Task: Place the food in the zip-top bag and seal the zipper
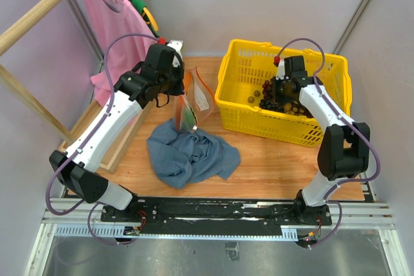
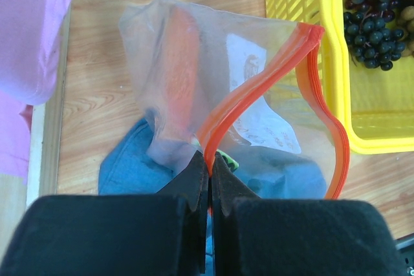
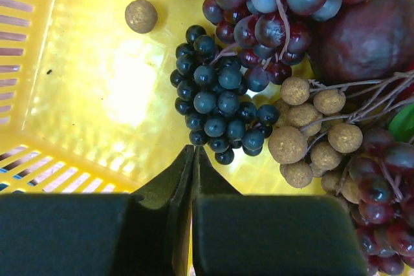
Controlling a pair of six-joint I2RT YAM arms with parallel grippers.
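Observation:
The clear zip top bag (image 1: 206, 100) with its orange zipper rim (image 2: 330, 116) hangs with its mouth spread apart. My left gripper is shut on that rim at the near corner. Something green (image 1: 187, 119) shows low in the bag, its shape unclear. Inside the yellow basket lie dark grapes (image 3: 217, 98), red grapes (image 3: 275, 21), brown longans (image 3: 297, 140) and a round purple fruit (image 3: 365, 33). My right gripper points down at the near edge of the dark grapes. Its fingertips look close together, with no fruit visibly between them.
The yellow basket (image 1: 268, 121) stands just right of the bag, its high walls around the right gripper. A blue cloth (image 1: 187, 159) lies crumpled below the bag. At left, a wooden rack (image 1: 123, 137) holds a pink shirt (image 1: 107, 37). Bare table (image 1: 272, 169) shows in front of the basket.

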